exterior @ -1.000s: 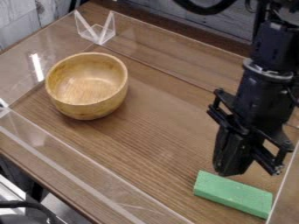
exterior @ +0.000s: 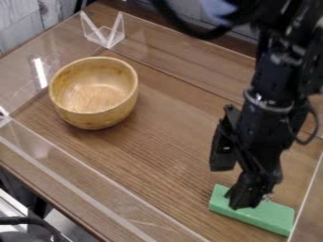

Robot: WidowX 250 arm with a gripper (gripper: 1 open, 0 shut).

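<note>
My black gripper (exterior: 244, 175) hangs at the right of the view, low over a green rectangular block (exterior: 259, 217) that lies on the wooden table near the front right. Its fingers are open, pointing down at the upper side of the block; whether they touch it is unclear.
A tan wooden bowl (exterior: 94, 92) sits at the left. A clear plastic piece (exterior: 105, 28) stands at the back left. The middle of the wooden table (exterior: 145, 161) is clear. Black cables show at the lower left edge.
The gripper has come down toward the green block and tilted, its fingers now spread lower and closer over it. The bowl and block have not moved.
</note>
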